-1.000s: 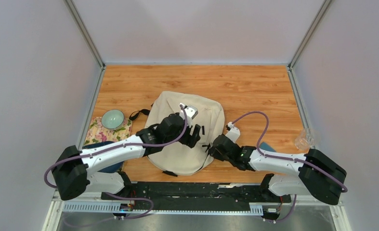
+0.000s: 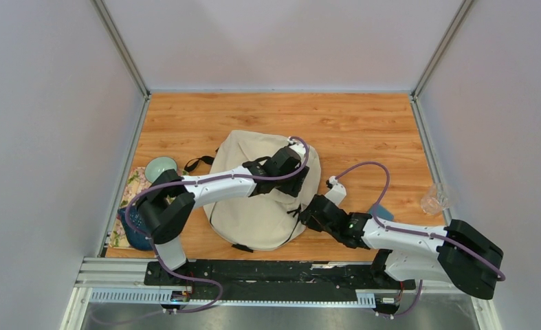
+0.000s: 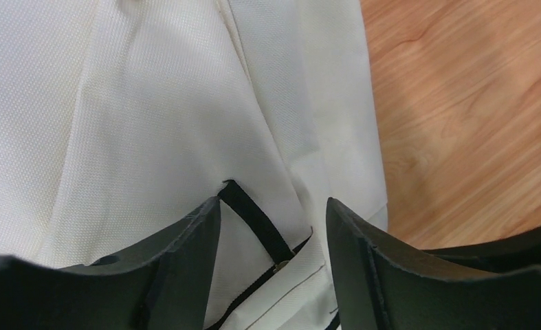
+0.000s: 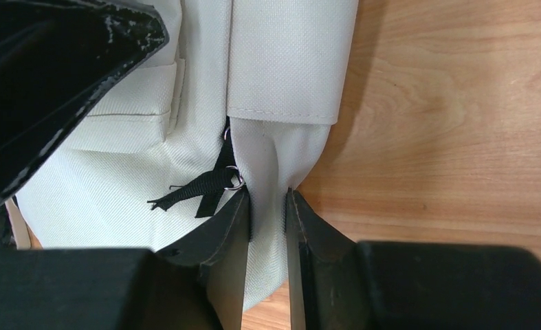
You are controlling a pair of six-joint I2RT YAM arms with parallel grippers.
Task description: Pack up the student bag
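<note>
A cream fabric bag (image 2: pixel 250 223) lies in the middle of the table, with black straps and small metal rings near its right side. My left gripper hovers part open over a black zip pull (image 3: pixel 254 216) and folded fabric edge; nothing is clearly held between its fingers. My right gripper is at the bag's right edge, its fingertips opening around a narrow folded strip of cream fabric beside the black straps.
At the left lie a green bowl (image 2: pixel 159 167), floral cloth (image 2: pixel 137 181) and dark blue item. A blue object (image 2: pixel 381 210) and clear cup (image 2: pixel 435 199) are at the right. The back of the table is clear.
My left gripper has moved right and a little toward the back, to the bag's right part. The right arm has shifted very slightly rightward at its elbow.
</note>
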